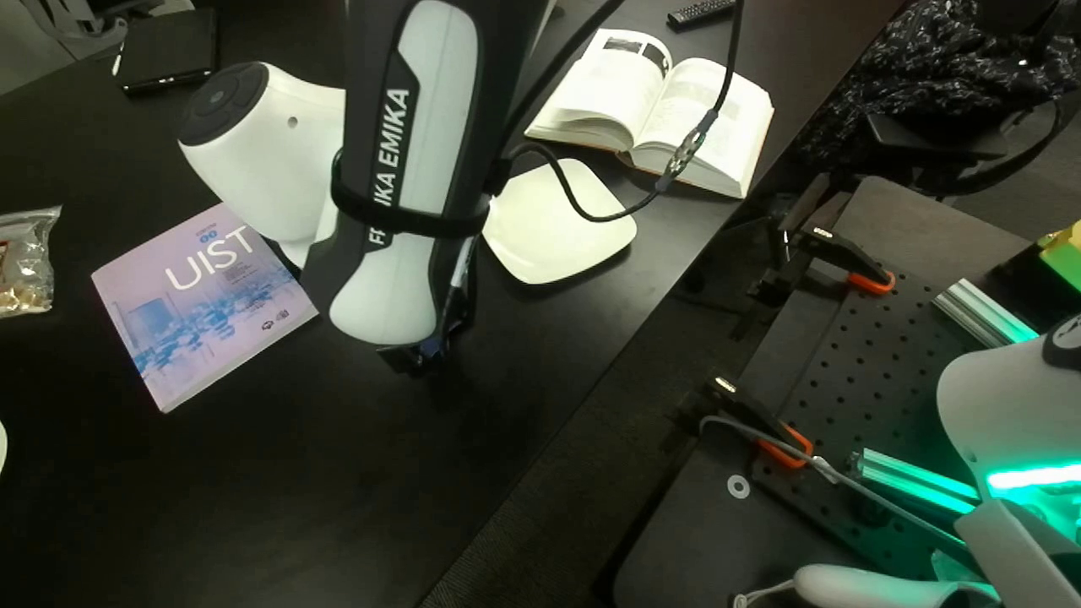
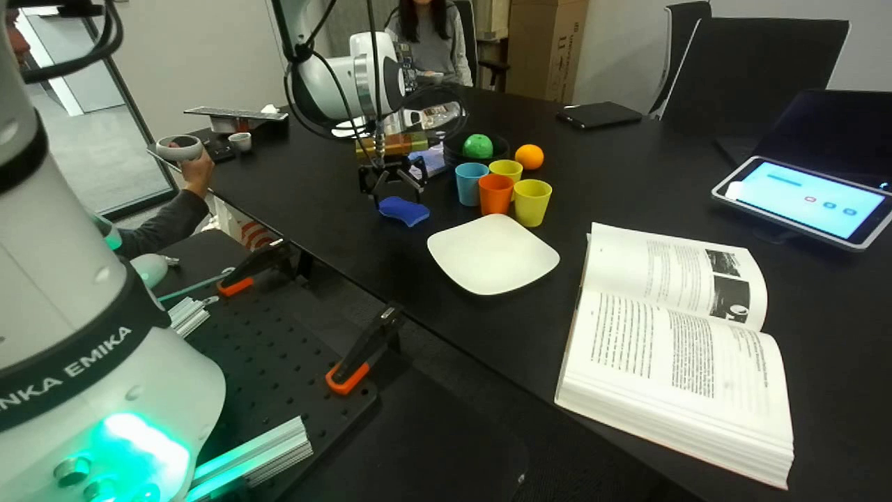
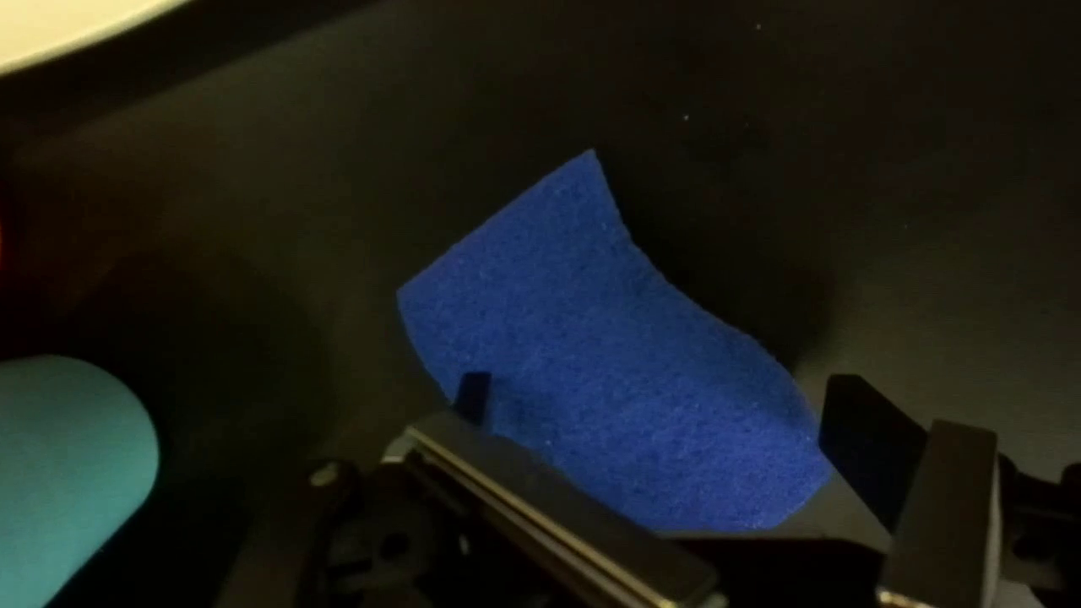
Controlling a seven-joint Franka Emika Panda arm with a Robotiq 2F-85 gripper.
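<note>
A blue piece of felt-like cloth or sponge (image 3: 608,355) lies on the black table, slightly curved along its edges. In the wrist view my gripper is open, one finger over its near left part and the other just past its right end. Nothing is gripped. From exterior view 2, the gripper (image 2: 397,185) hangs just above the blue piece (image 2: 405,210). In exterior view 1 the arm hides most of the hand, and hardly any of the blue piece can be made out.
Close to the blue piece stand a blue cup (image 2: 470,185), an orange cup (image 2: 495,194) and yellow cups, with a white plate (image 2: 493,255) nearer. Behind are a dark bowl with a green fruit (image 2: 477,146) and an orange (image 2: 529,156). An open book (image 2: 677,335) lies right.
</note>
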